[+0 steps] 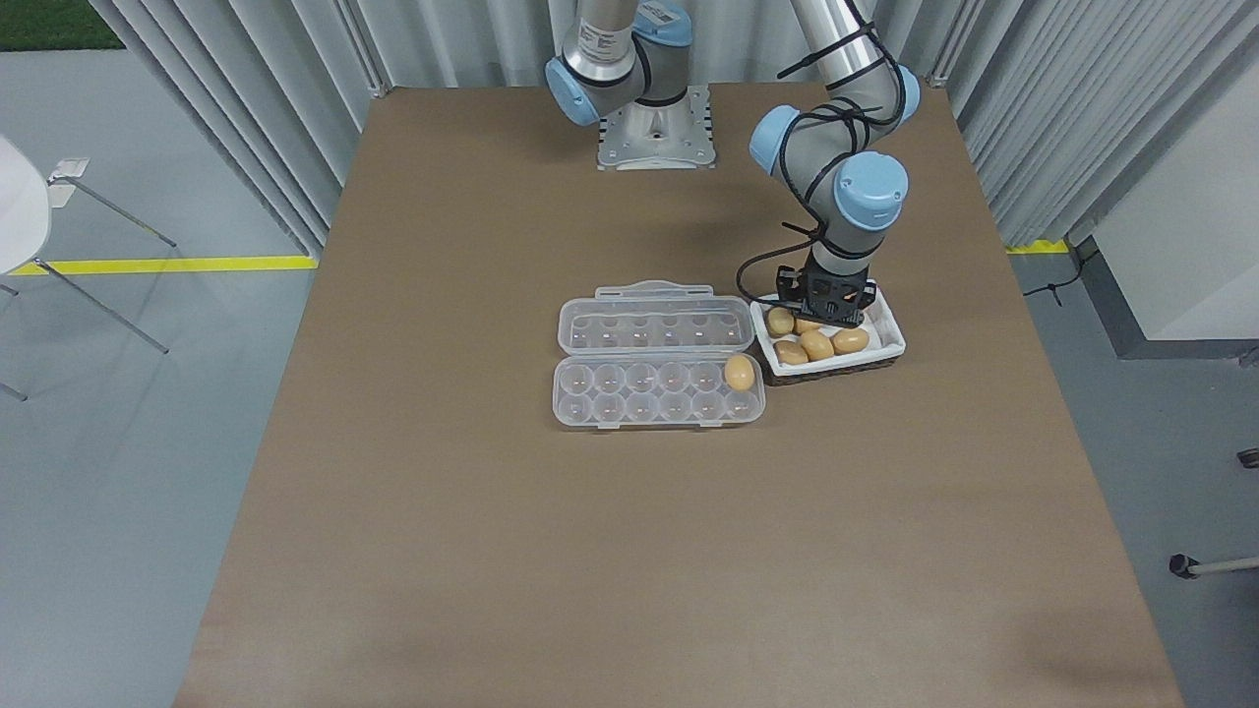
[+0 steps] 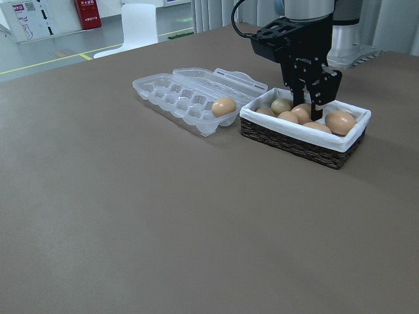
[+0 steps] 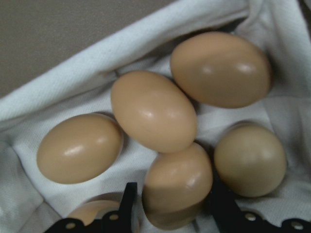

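Note:
My gripper is lowered into a white-lined dark wicker basket (image 2: 288, 137) of brown eggs. In the wrist view its black fingers stand on either side of an egg (image 3: 177, 182) at the bottom middle; whether they touch it I cannot tell. Other eggs lie around it, including one (image 3: 80, 148) at the left and a paler one (image 3: 250, 160) at the right. Left of the basket lies an open clear plastic egg carton (image 1: 637, 395), with a single egg (image 1: 739, 372) in a right-end cell.
The brown table (image 1: 590, 531) is bare in front of and left of the carton and basket. The robot's base (image 1: 656, 147) is fixed at the back edge.

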